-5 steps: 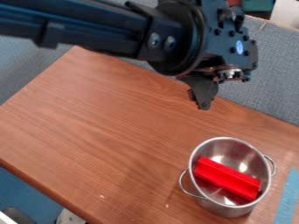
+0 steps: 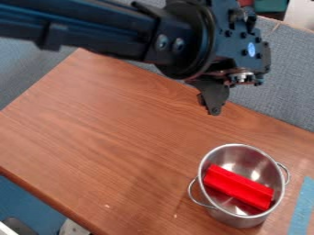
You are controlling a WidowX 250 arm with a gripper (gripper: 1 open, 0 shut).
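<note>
The black robot arm reaches in from the upper left to my gripper point(image 2: 211, 99), which hangs over the back of the wooden table, above and apart from a steel pot. It is open, with no object visible at its dark fingers, though these are partly hidden by the wrist housing. The steel pot point(image 2: 255, 158) with wire handles stands at the table's lower right, and a red angular bar point(image 2: 236, 184) lies inside it, slanting from upper left to lower right.
Most of the wooden table point(image 2: 98, 138) left of the pot is clear. A blue strip point(image 2: 302, 207) lies at the right edge beside the pot. Grey padded fabric point(image 2: 285, 83) borders the back of the table.
</note>
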